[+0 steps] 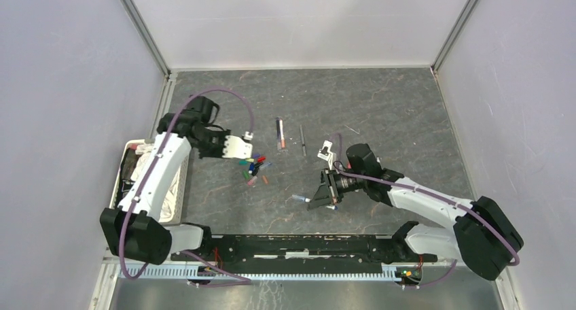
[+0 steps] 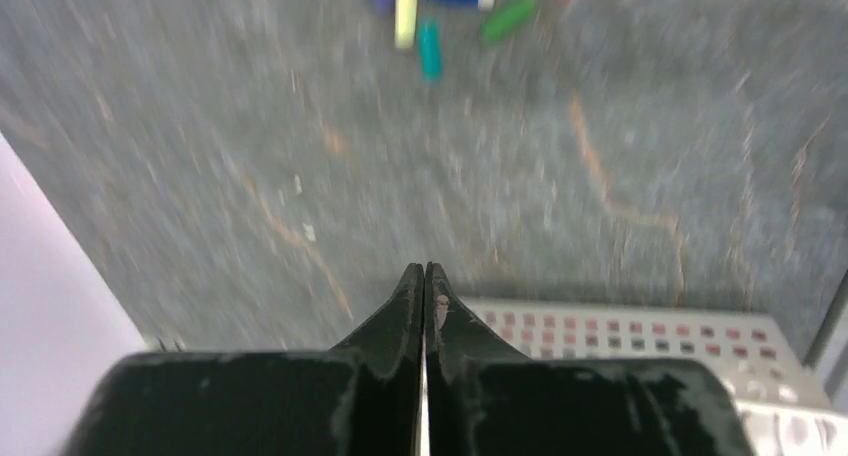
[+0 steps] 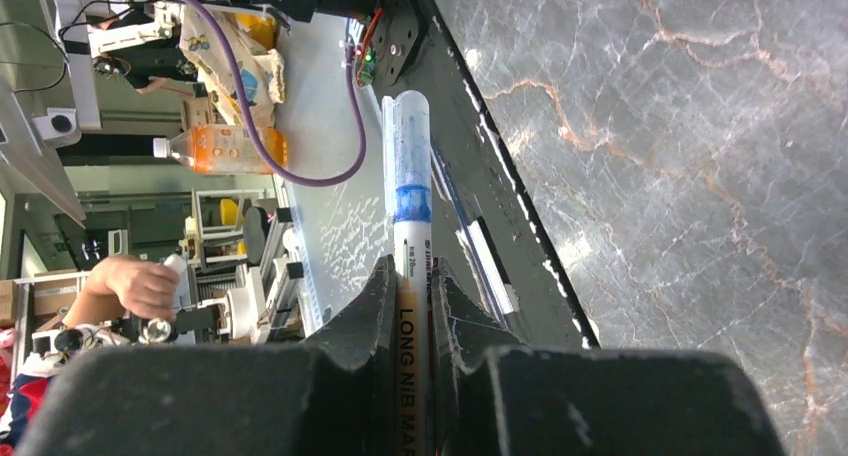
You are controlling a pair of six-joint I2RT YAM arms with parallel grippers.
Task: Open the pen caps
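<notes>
My right gripper [image 1: 326, 194] holds a white marker [image 3: 412, 256] with a clear blue-banded cap [image 3: 408, 146] on its upper end, at the near middle of the table [image 1: 394, 106]. My left gripper is shut, over the left part of the table; whether anything is between its fingers cannot be made out. Several loose coloured caps [image 1: 260, 160] lie in a cluster at centre-left, seen blurred in the left wrist view. Dark and white-orange pens [image 1: 282, 133] and a thin grey pen [image 1: 303, 140] lie behind them.
A white basket [image 1: 178, 194] with cloths stands at the left edge, beside my left arm. White walls border the table. The back and right of the table are mostly clear. The black front rail [image 3: 530, 236] lies below the held marker.
</notes>
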